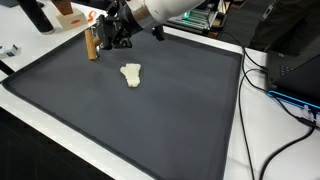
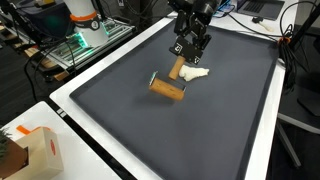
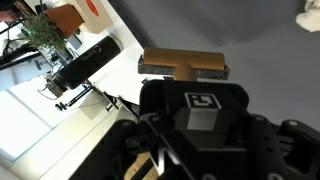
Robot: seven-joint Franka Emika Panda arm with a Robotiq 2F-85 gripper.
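Note:
A brown wooden block (image 2: 167, 87) with a lighter wooden handle (image 2: 177, 68) rising from it is on the near side of my gripper (image 2: 181, 56) in exterior view 2. The gripper is shut on that handle. In the wrist view the block (image 3: 184, 63) lies crosswise just beyond the fingers, its handle running back between them; the gripper body hides the grip itself. Exterior view 1 shows the block (image 1: 91, 44) upright at the left of the gripper (image 1: 103, 38). Whether it touches the mat cannot be told. A cream-white, bone-shaped piece (image 1: 131, 74) lies flat on the mat nearby.
The dark grey mat (image 1: 165, 120) is clear across its front and right. Behind its right edge stand a black device (image 1: 295, 85) and loose cables. An orange-and-white object (image 2: 42, 151) sits off the mat at the near left in exterior view 2.

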